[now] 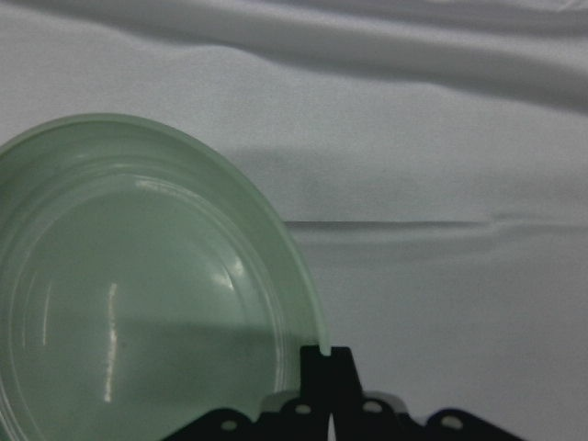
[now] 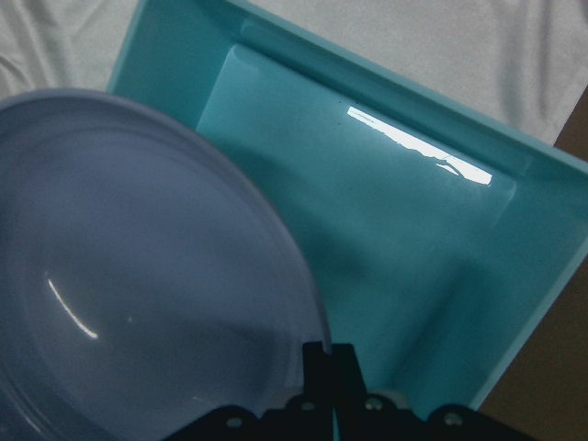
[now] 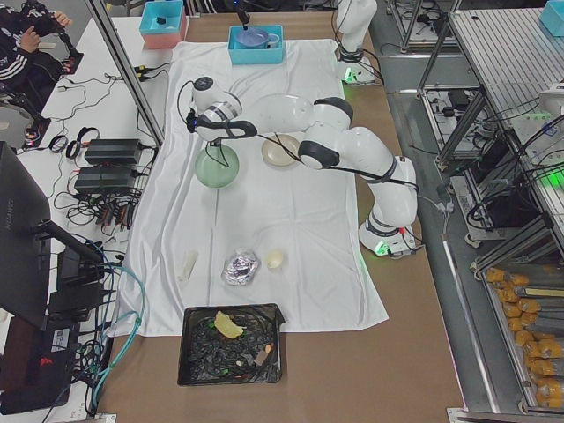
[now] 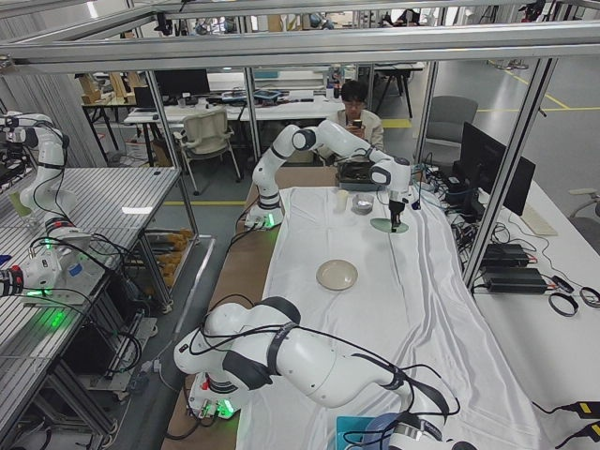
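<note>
My left gripper is shut on the rim of a green plate, held above the white cloth; in the camera left view the plate [image 3: 216, 172] sits under the left arm. My right gripper is shut on the rim of a blue-grey bowl [image 2: 147, 266], held over the turquoise bin [image 2: 386, 239]. A beige plate [image 4: 337, 275] lies in the middle of the cloth.
Toward the near end in the camera left view lie a foil-like item [image 3: 241, 267], a cream cup [image 3: 274, 260], a white strip [image 3: 189, 265] and a black tray [image 3: 231, 373] of scraps. The cloth between is mostly clear.
</note>
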